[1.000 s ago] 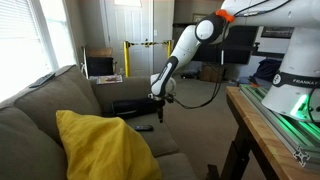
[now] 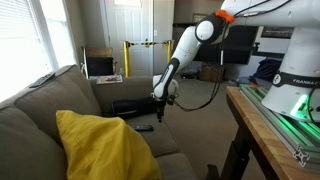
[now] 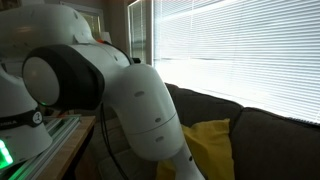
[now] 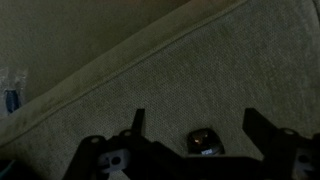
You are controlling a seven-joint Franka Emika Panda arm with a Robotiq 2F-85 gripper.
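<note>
My gripper (image 2: pixel 159 112) hangs low over the grey couch seat, pointing down. In the wrist view its dark fingers stand wide apart, open, at either side of the lower edge. Between and below them a small black object (image 4: pixel 205 142) with a pale mark lies on the grey cloth; much of it is hidden by the gripper. A dark remote-like thing (image 2: pixel 143 127) rests on the seat, just short of the gripper in the first exterior view. The second exterior view shows the arm, but the fingertips are out of sight there.
A yellow cloth or cushion (image 2: pixel 105 148) covers the near part of the couch (image 2: pixel 30 140). Something blue in clear plastic (image 4: pixel 12 100) lies at the wrist view's left edge. A wooden table (image 2: pixel 262 135) stands at right. Open floor (image 2: pixel 200 130) lies between.
The arm's lower end has shifted slightly to the right in the first exterior view. The yellow cloth and the remote-like thing have stayed put.
</note>
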